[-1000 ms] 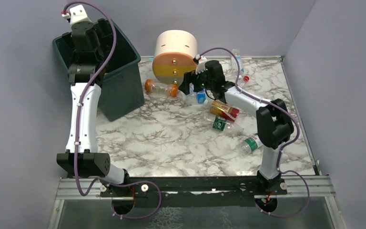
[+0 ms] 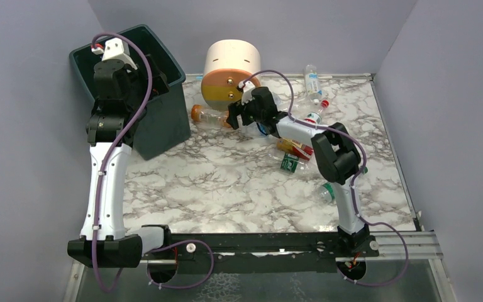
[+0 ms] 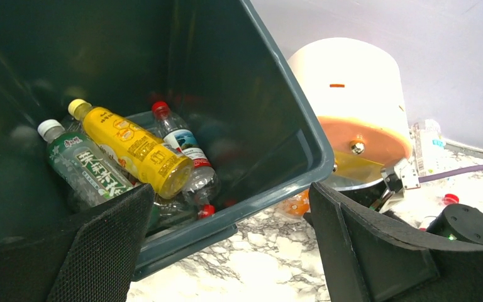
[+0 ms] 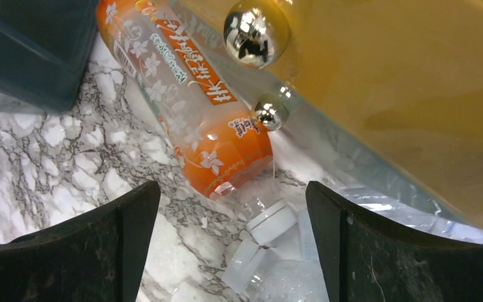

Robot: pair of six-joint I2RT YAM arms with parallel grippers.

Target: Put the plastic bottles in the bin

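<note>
The dark green bin stands at the left with several bottles inside, among them a yellow bottle. Above it is my left gripper, open and empty. My right gripper is part open over an orange-labelled bottle lying beside the cream and orange cylinder; the bottle's white cap is between the fingertips in view, apparently not gripped.
Several bottles lie on the marble table's right half, including a green-labelled bottle and an upper one. The table's front middle is clear.
My left arm has come down and toward the front over the bin. My right gripper has moved left toward the orange-labelled bottle.
</note>
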